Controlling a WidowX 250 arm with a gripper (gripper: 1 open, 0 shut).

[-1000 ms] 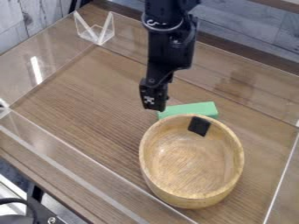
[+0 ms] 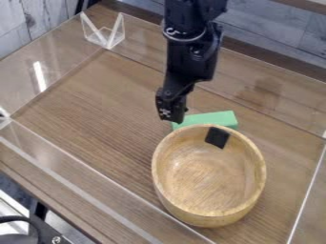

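Note:
My black gripper (image 2: 171, 105) hangs over the middle of the wooden floor, open, just left of and above a mint-green block (image 2: 219, 118). A round wooden bowl (image 2: 209, 191) sits in the front right, with a small black block (image 2: 216, 137) at its back rim. The green block lies just behind the bowl.
A clear plastic stand (image 2: 105, 30) stands at the back left. Clear wooden surface lies to the left and right. Walls edge the back, and black cables (image 2: 26, 222) show at the lower left, outside the tray.

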